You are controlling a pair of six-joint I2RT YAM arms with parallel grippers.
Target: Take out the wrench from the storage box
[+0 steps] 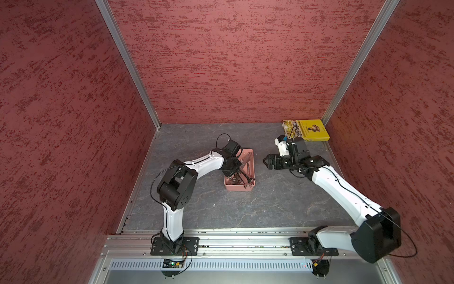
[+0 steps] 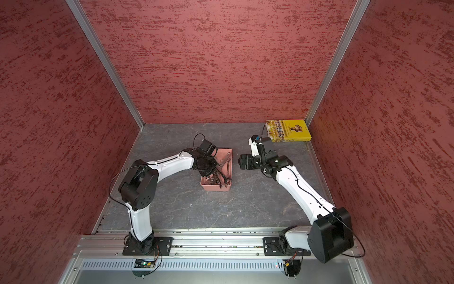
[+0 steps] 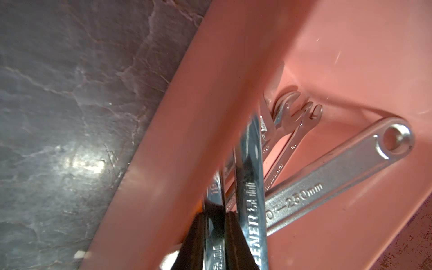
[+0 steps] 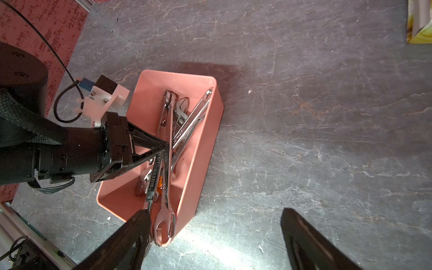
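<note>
The pink storage box [image 1: 239,188] holds several silver wrenches, one marked 250mm [image 3: 333,175]. My left gripper is down inside the box, its fingertips at a long wrench that lies beside another; the left wrist view shows the fingers partly parted over it, and I cannot tell whether they grip it. My right gripper stands open over bare table to the right of the box, nothing between its fingers.
A yellow book-like box [image 1: 305,130] lies at the back right. The grey table [image 2: 179,208] is clear around the storage box. Red walls close in the sides and back.
</note>
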